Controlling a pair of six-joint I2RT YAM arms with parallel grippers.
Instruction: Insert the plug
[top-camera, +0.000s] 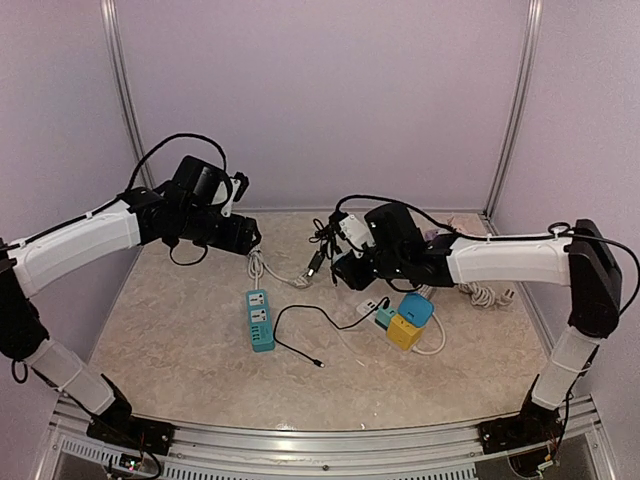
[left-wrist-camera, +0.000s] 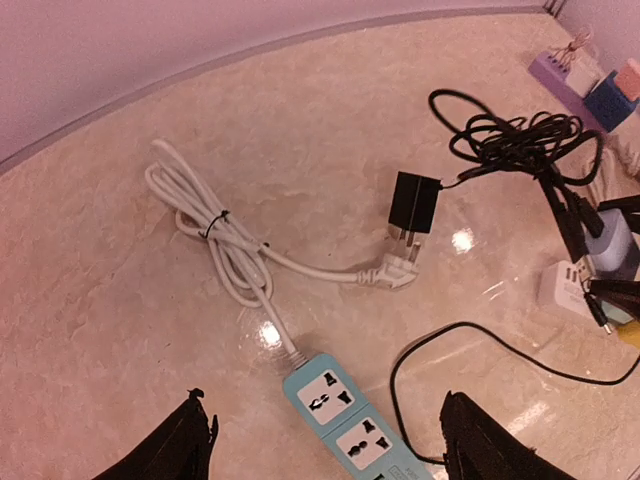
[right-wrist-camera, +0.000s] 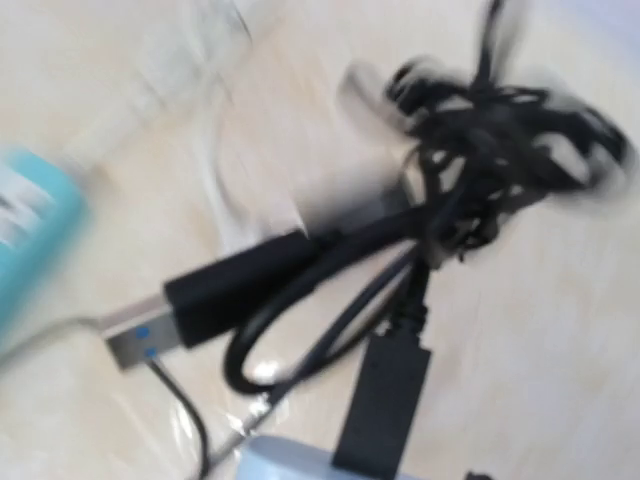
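A teal and white power strip (top-camera: 259, 320) lies left of the table's middle, its sockets facing up in the left wrist view. My left gripper is open above the strip, nothing between its fingers. A black adapter (left-wrist-camera: 413, 203) with two metal prongs appears close to a white plug (left-wrist-camera: 398, 272) on the strip's cord. From the adapter a lead runs to a bundled black cable (left-wrist-camera: 530, 145) beside my right gripper (top-camera: 345, 270). In the right wrist view a black USB connector (right-wrist-camera: 240, 290) and loops fill the foreground; the right fingers are almost entirely out of frame, so their grip is hidden.
Several coloured cube sockets (top-camera: 405, 332) with white cords stand right of the middle. A thin black cable (top-camera: 300, 308) curves across the table from the strip side towards them. A coiled white cord (top-camera: 485, 295) lies far right. The front of the table is free.
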